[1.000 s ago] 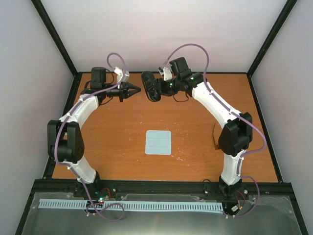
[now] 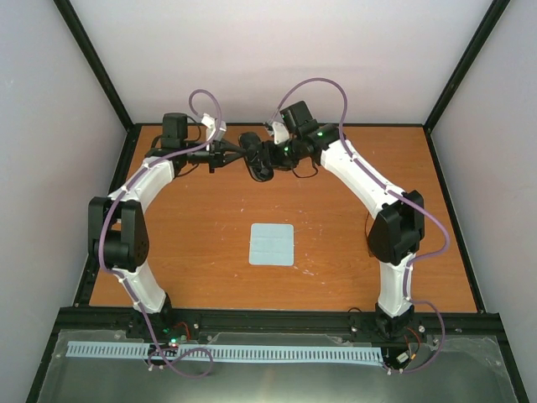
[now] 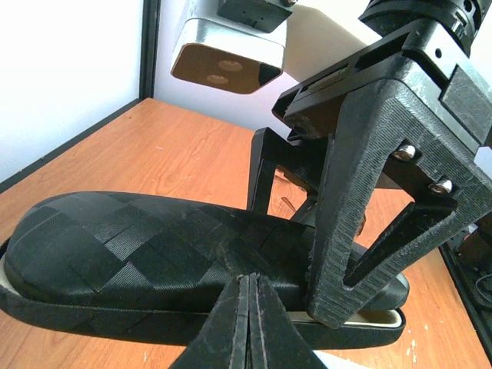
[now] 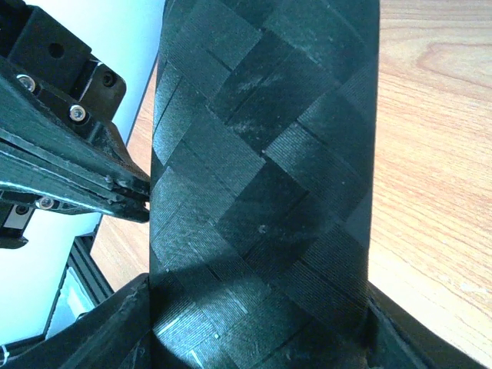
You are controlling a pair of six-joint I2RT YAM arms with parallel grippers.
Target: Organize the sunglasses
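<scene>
A black woven-pattern glasses case [image 2: 256,156] is held in the air near the back middle of the table; it fills much of both wrist views [image 3: 138,254] [image 4: 261,184]. My right gripper [image 2: 270,153] is shut on it from the right. My left gripper [image 2: 241,153] is shut, its fingertips against the case's seam, where a pale inner edge shows [image 3: 11,284]. A brown pair of sunglasses [image 2: 369,250], partly hidden by the right arm, lies on the right of the table.
A pale blue square mat [image 2: 271,244] lies in the middle of the wooden table [image 2: 193,243]. The front middle of the table around it is clear.
Over the last second my left gripper moved right to meet the case, and my right gripper shifted slightly left with the case.
</scene>
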